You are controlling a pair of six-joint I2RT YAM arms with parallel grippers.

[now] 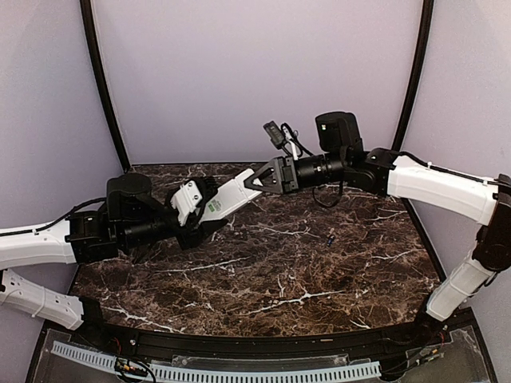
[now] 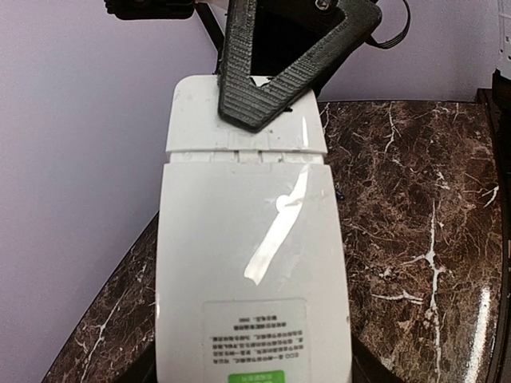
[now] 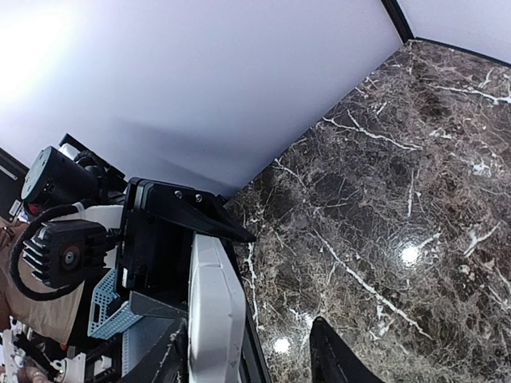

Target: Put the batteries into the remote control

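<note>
The white remote control point(image 1: 230, 197) is held up above the table, slanting between both arms. My left gripper point(image 1: 213, 206) is shut around its lower-left end. In the left wrist view, its smooth back with a printed label point(image 2: 254, 339) faces the camera, and a seam crosses it near the far end. The right gripper is open at the other end, its fingers point(image 3: 323, 351) spread, with the remote beside one finger. From the left wrist view, one right finger overlaps that end; contact is unclear. A small dark-blue object point(image 1: 330, 238), perhaps a battery, lies on the table.
The dark marbled table point(image 1: 295, 295) is mostly bare, with wide free room in front of the arms. Pale walls point(image 1: 263, 80) enclose the back and sides. A slotted white strip point(image 1: 255, 373) runs beyond the front edge.
</note>
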